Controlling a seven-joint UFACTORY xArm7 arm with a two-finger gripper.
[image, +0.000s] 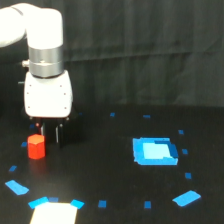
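A red block (37, 147) sits on the dark table at the left of the camera view. Just behind and to its right, as seen here, the fingertips of my white gripper (50, 131) point down. A dark gap shows between the two thin fingers, and the block is not seen between them. Whether either finger touches the block's far side is hard to make out. To the right lies a blue square (139, 157) with a white centre.
Blue tape strips (187, 198) and small blue marks are scattered over the table. A pale object (53, 214) stands at the front edge, left of centre. Between block and blue square the surface is clear.
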